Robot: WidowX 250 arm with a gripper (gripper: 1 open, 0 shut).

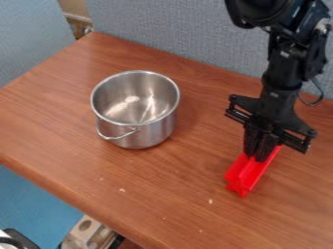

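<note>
A red elongated block (246,173) lies on the wooden table at the right, tilted diagonally. My black gripper (260,146) is over its far end, fingers drawn close together around the top part of the block, which they partly hide. A steel pot (134,107) with wire handles stands left of the block, apart from it.
The wooden table (92,175) is bare around the pot and in the front middle. A grey padded wall (169,24) runs along the back. The table's left front edge drops to a blue surface.
</note>
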